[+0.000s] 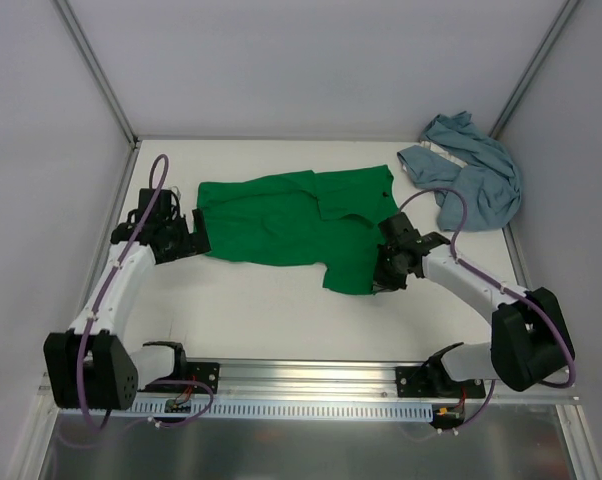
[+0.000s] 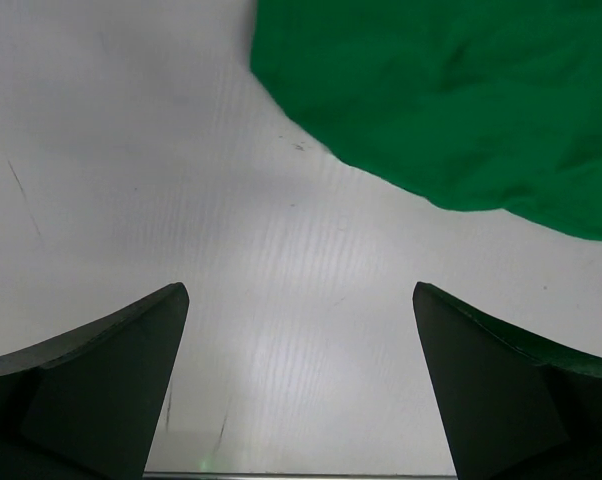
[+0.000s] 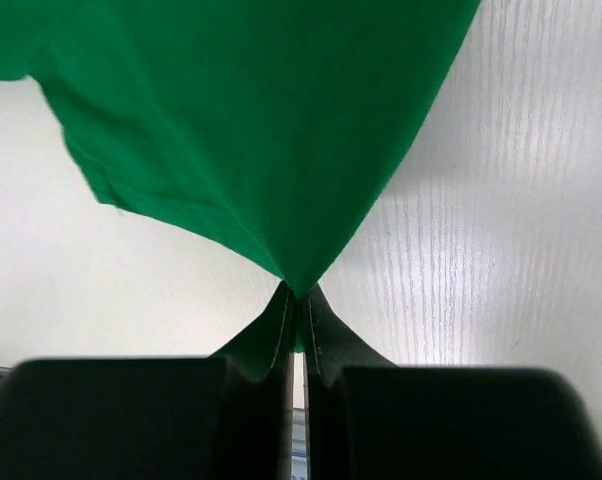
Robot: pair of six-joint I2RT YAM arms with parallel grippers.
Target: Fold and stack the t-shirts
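Note:
A green t-shirt (image 1: 281, 220) lies spread across the middle of the table, its far edge uneven and partly folded over. Its near right corner is pinched in my right gripper (image 1: 381, 288), which is shut on the cloth; in the right wrist view the green fabric (image 3: 281, 150) narrows to a point between the fingertips. Over the shirt's left end, my left gripper (image 1: 197, 235) stands open. The left wrist view shows bare table between its wide-apart fingers (image 2: 131, 370), with the shirt's edge (image 2: 431, 120) beyond them.
A crumpled blue-grey cloth heap (image 1: 476, 175) sits at the back right corner, with something white under part of it. Bare white table (image 1: 251, 310) lies in front of the shirt. A metal rail (image 1: 311, 370) runs along the near edge, and walls close in the other sides.

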